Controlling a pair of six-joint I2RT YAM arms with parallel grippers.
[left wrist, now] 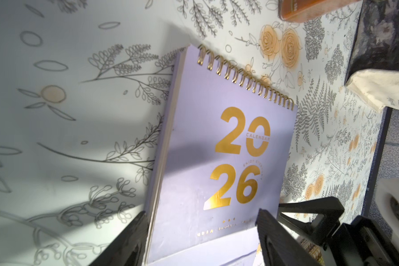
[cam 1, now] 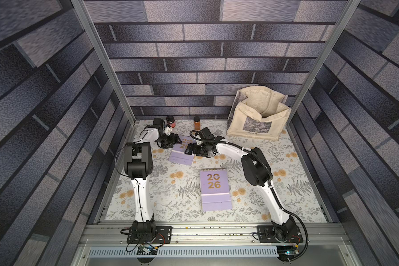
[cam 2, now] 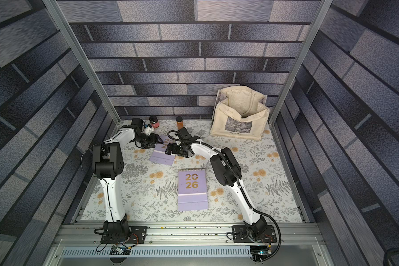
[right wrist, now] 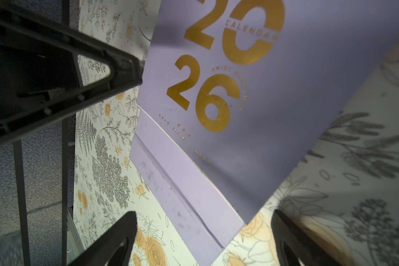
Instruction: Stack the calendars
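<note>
Two lilac 2026 calendars lie flat and apart: one at the back left [cam 1: 181,156] between my grippers, the other [cam 1: 215,190] at the front middle. My left gripper [cam 1: 175,138] is open over the back calendar's left side; in the left wrist view its fingers flank that calendar's lower part. My right gripper [cam 1: 189,151] stands open at the same calendar's right side, fingertips low by its edge in the right wrist view. Neither visibly holds anything.
A cream tote bag [cam 1: 257,122] stands at the back right. A red-labelled jar [cam 1: 170,122] and an amber bottle [cam 1: 196,123] stand behind the back calendar. The front left and right of the table are mostly clear.
</note>
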